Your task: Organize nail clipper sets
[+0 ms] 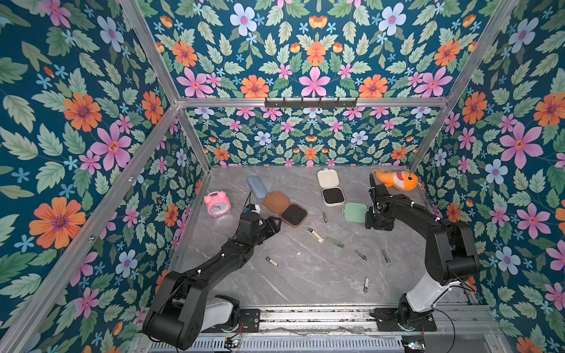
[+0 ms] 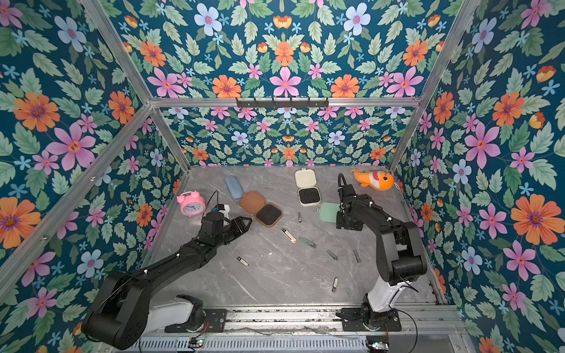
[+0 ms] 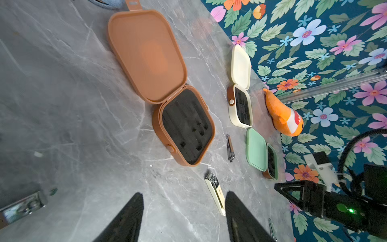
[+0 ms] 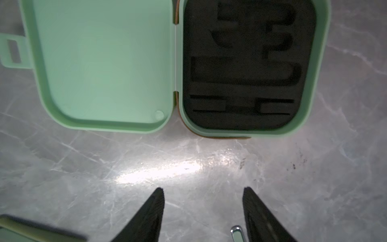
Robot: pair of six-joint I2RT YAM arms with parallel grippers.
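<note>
Three nail clipper cases lie with lids folded back and dark foam showing: a brown case [image 3: 188,127], a cream case [image 1: 332,196] and a green case [image 4: 246,68]. Empty slots show in the green and brown foam. Several clippers are scattered on the table, among them a cream clipper [image 3: 215,192], a brown one [image 3: 230,148], a green one [image 1: 335,241] and another cream one [image 1: 366,284]. My left gripper hovers near the brown case, fingers apart around empty space. Just in front of the green case, my right gripper stands open above bare table.
A pink alarm clock [image 1: 217,203] and a blue case [image 1: 257,187] are at the back left. An orange shark toy [image 1: 397,179] sits at the back right, close behind the right arm. The front of the table [image 1: 312,282] is largely clear.
</note>
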